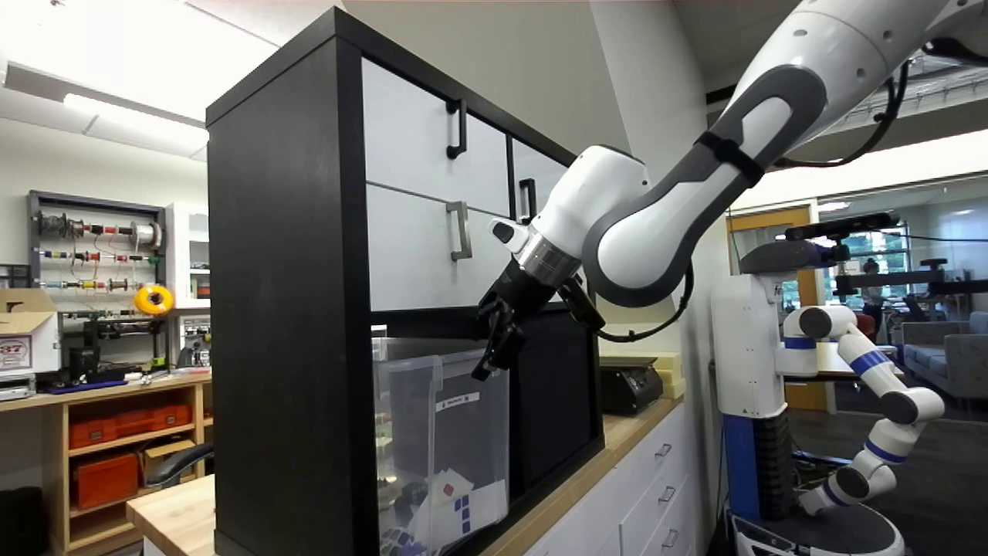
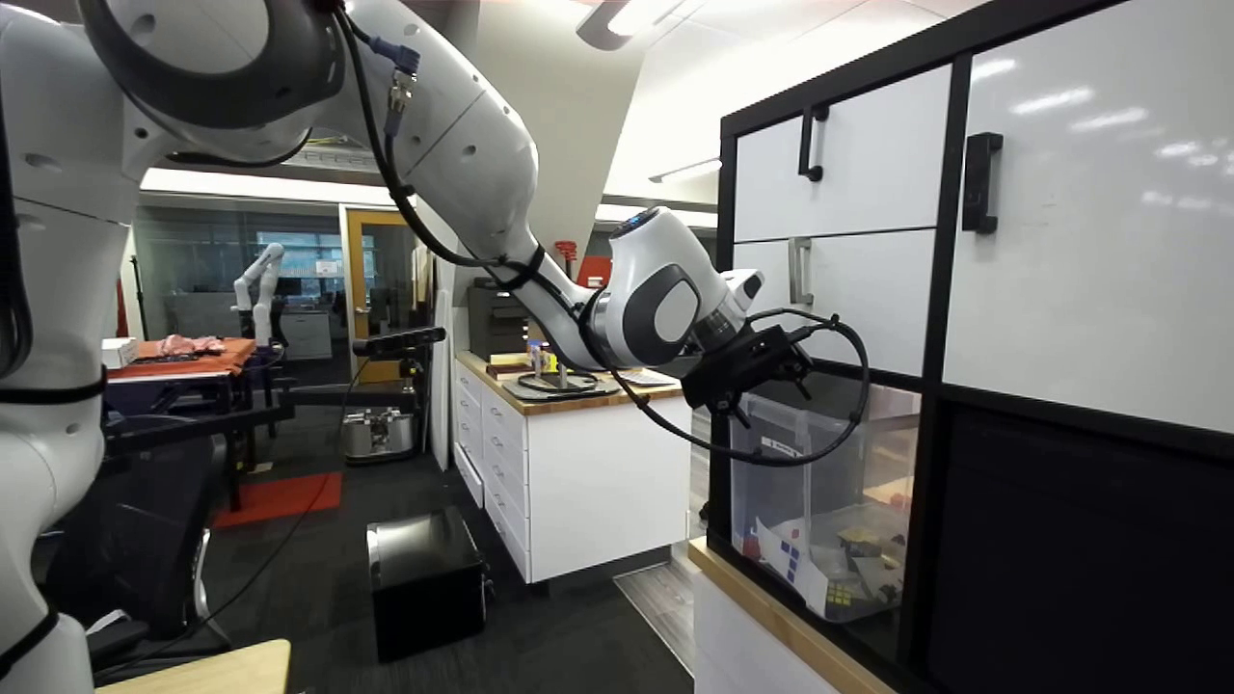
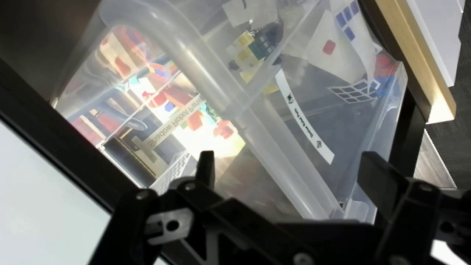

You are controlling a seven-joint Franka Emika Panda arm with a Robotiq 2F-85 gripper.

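My gripper is open, its two dark fingers spread wide in the wrist view with nothing held between them. Beyond them, in the wrist view, is a clear plastic bin (image 3: 273,145) with a white label strip (image 3: 304,117) on its side. The bin (image 1: 468,408) stands in the lower open compartment of a black-framed cabinet (image 1: 278,306). From outside, the gripper (image 1: 491,357) points down at the bin's upper edge. Whether it touches the bin, I cannot tell. Colourful small pieces show through the clear wall.
Above the bin are white drawer fronts with handles, one of them a grey handle (image 1: 459,230). A dark panel (image 2: 1076,544) fills the neighbouring lower compartment. The cabinet rests on a wooden counter (image 1: 574,477). A cable (image 2: 798,461) loops beside the wrist.
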